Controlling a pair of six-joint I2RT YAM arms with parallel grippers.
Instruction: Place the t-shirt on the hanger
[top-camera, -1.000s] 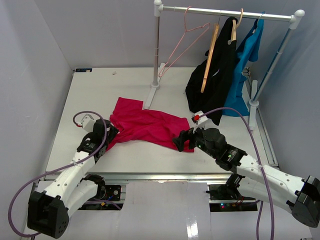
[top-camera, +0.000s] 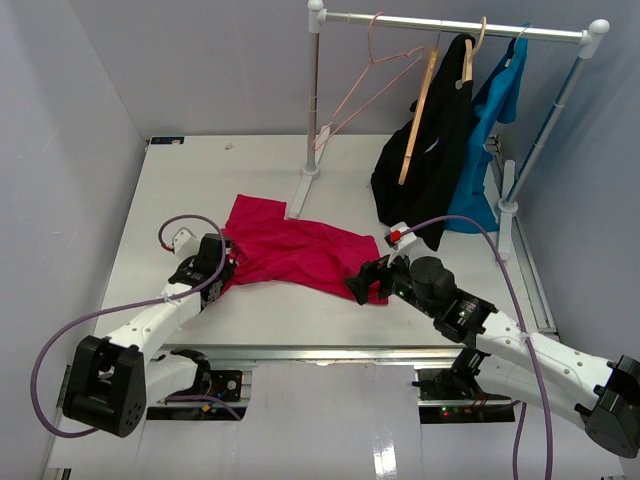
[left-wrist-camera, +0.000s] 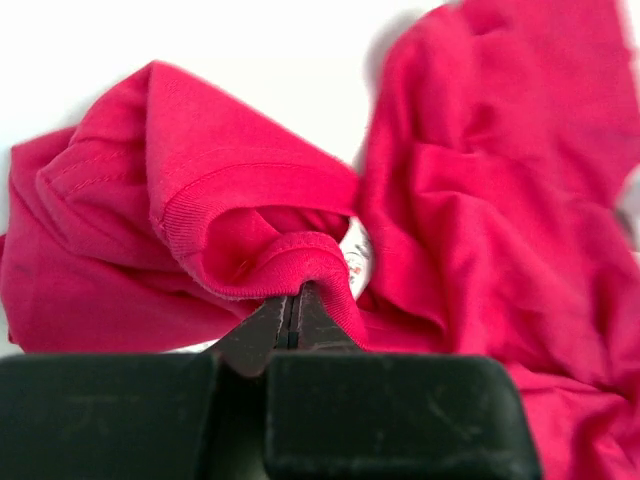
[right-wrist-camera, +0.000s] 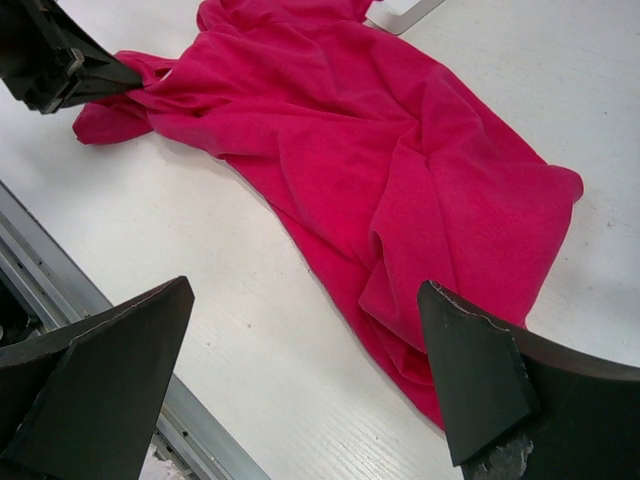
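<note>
A red t shirt (top-camera: 300, 250) lies crumpled across the white table. At its left end my left gripper (top-camera: 230, 262) is shut on its collar; in the left wrist view the fingertips (left-wrist-camera: 275, 330) pinch the ribbed neckline. My right gripper (top-camera: 370, 275) hangs over the shirt's right end, its fingers spread apart with nothing between them, as the right wrist view shows. A pink hanger (top-camera: 353, 90) and a bare wooden hanger (top-camera: 418, 115) hang on the rail (top-camera: 390, 22).
A black garment (top-camera: 440, 170) and a blue one (top-camera: 480, 190) hang at the right of the rack. The rack's foot (top-camera: 302, 192) touches near the shirt's back edge. The table (top-camera: 180, 175) is clear at the back left.
My left arm has moved slightly forward and to the right at the shirt's left end. The right arm stays nearly still.
</note>
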